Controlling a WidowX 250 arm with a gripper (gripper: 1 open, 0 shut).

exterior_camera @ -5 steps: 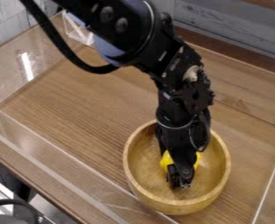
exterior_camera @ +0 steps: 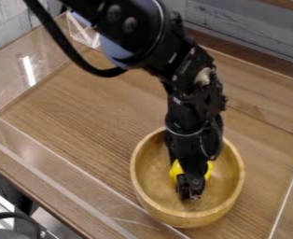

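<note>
My black gripper (exterior_camera: pixel 189 183) reaches down from the top of the camera view into a round tan bowl (exterior_camera: pixel 153 191) at the lower middle. Its tip is inside the bowl over a small yellow object (exterior_camera: pixel 205 171), which it partly hides. Whether the fingers are open or shut on the yellow object cannot be seen clearly.
The bowl stands on a wooden surface (exterior_camera: pixel 75 121), which is mostly clear to the left. Clear plastic edges run along the left and right sides, and a black cable (exterior_camera: pixel 12 217) lies at the lower left.
The arm and gripper have shifted very slightly; the bowl and yellow object look about the same.
</note>
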